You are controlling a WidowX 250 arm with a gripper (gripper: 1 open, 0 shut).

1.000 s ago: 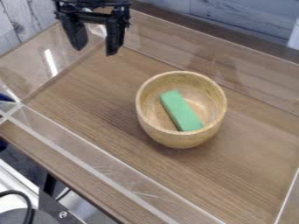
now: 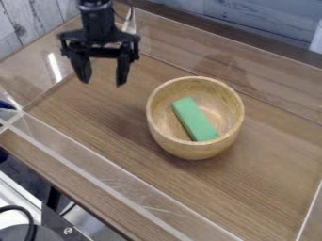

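Observation:
My gripper [image 2: 101, 72] hangs at the upper left of the camera view, a dark, blurred shape with its fingers pointing down and apart, open, over bare wooden table. To its right and nearer the front, a round wooden bowl [image 2: 167, 129] holds a green rectangular block [image 2: 194, 118], which lies slanted inside it.
The wooden table [image 2: 113, 179] is mostly clear around the bowl. A pale wall or edge runs along the back. At the lower left corner a dark object [image 2: 13, 226] is partly in view.
The gripper has come forward, lower in the view, and now looks dark and blurred. The bowl and green block stay where they were.

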